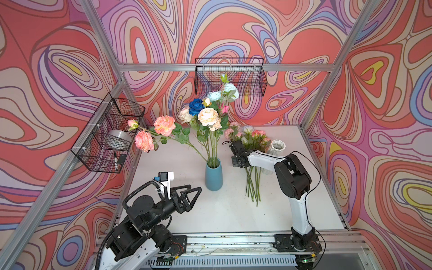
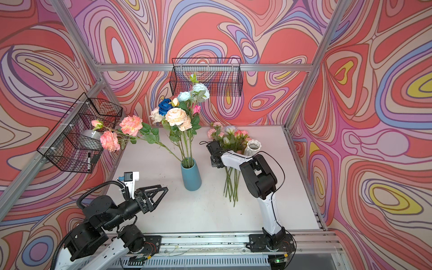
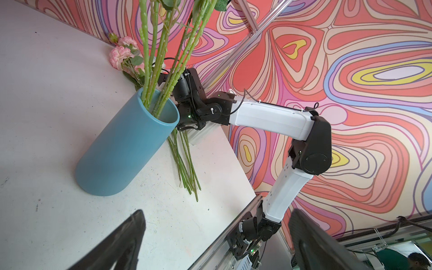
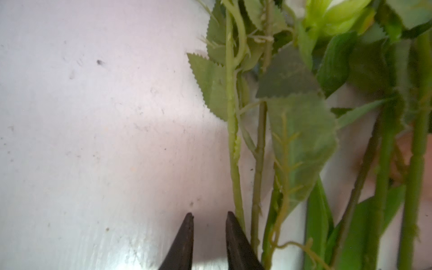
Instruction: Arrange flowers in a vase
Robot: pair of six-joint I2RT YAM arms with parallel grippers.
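Upright on the table, the blue vase [image 1: 213,176] holds a bouquet of peach, pink, blue and white flowers [image 1: 208,116]. More flowers [image 1: 257,137] lie at the back right, their bare stems [image 1: 253,184] pointing toward the front. Over this bunch is my right gripper, its fingers part open. In the right wrist view the nearest stem [image 4: 233,148] runs just right of the gap, along the right finger; only bare table shows between the fingertips. My left gripper stands open and empty, left of and in front of the vase.
A white vase [image 2: 253,147] stands behind the right forearm, partly hidden. Wire baskets hang at the left [image 1: 108,137] and on the back wall [image 1: 230,81]. The table's front middle is clear.
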